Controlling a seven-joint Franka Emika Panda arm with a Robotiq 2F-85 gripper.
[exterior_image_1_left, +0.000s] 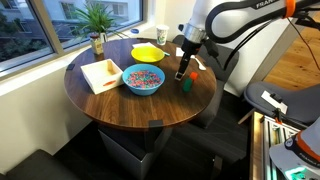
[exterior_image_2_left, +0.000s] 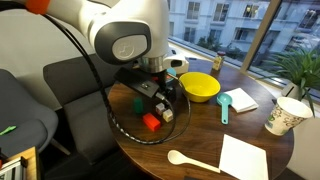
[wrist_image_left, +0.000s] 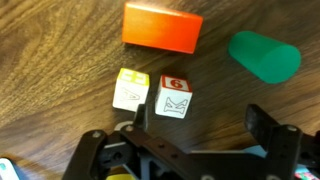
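My gripper is open over the round wooden table, with nothing held between its fingers. In the wrist view, a white cube with a red top marked 6 lies ahead of the fingertips, nearer the left one. Close beside it on the left sits a yellow-and-white cube. An orange-red block lies farther up, and a green cylinder is at upper right. In exterior view 2 the gripper hovers near the cubes and the red block; the arm partly covers this area.
In exterior view 1, a blue bowl of small pieces, a white box and a yellow bowl stand left of the arm. A white spoon and paper lie on the table. The table's front is clear.
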